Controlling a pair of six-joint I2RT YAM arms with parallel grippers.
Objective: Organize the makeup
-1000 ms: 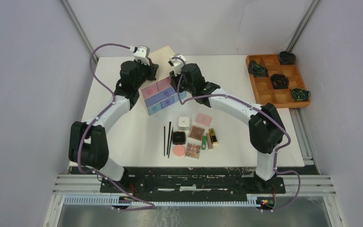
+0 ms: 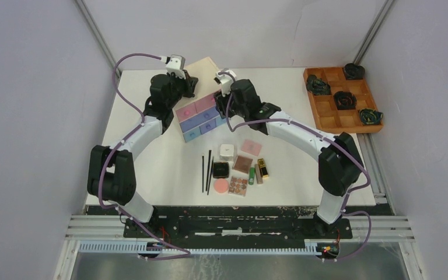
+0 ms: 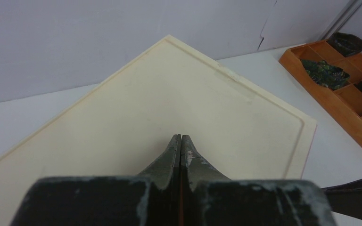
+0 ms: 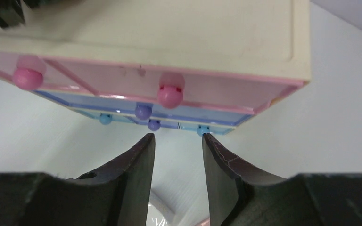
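A cream drawer box [image 2: 204,70] with pink, purple and blue drawers stands at the back, tilted toward the front right. My left gripper is shut against its top; whether anything is between the fingers is hidden. My right gripper is part open at the box's front right, with pink knobs [image 4: 170,96] just ahead and nothing between its fingers. On the table in front lie a white square item [image 2: 226,149], a black case [image 2: 220,170], palettes [image 2: 237,185], a pink disc [image 2: 220,185], several pencils, a green tube [image 2: 251,176] and a gold item [image 2: 263,168].
A wooden compartment tray [image 2: 338,121] with dark crumpled items stands at the back right. The table's left side and right middle are clear. Walls border both sides and the back.
My right gripper moved slightly right. The box shifted slightly right over the last second, with my left gripper on it.
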